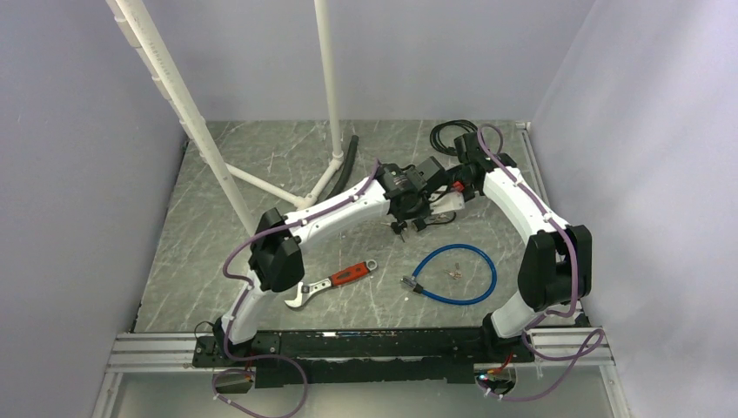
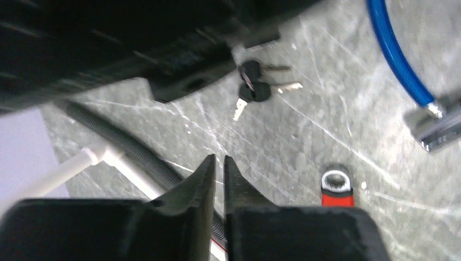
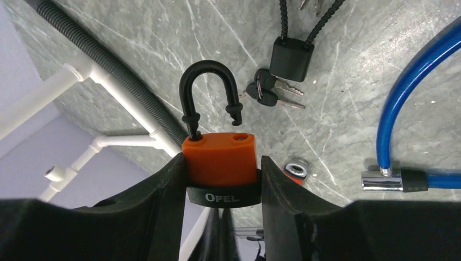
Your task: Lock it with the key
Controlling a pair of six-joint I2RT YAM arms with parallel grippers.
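An orange-and-black OPEL padlock [image 3: 220, 163] is clamped in my right gripper, its black shackle [image 3: 207, 68] open on one side. In the top view, a bit of its orange-red body [image 1: 459, 185] shows by the right hand. Three keys with black heads [image 2: 262, 91], joined together, lie on the marble surface in the left wrist view; the right wrist view also shows keys [image 3: 266, 95] there. My left gripper has a narrow gap between its fingertips, with nothing visible in it. In the top view it hovers near the padlock, above the keys [image 1: 399, 228].
A small black cable lock [image 3: 292, 58] lies beside the keys. Farther forward are a blue cable lock [image 1: 493, 274], small loose keys [image 1: 453, 273] and a red-handled wrench [image 1: 348, 273]. White pipes [image 1: 331, 78] and a black hose [image 1: 350, 161] stand behind the left arm.
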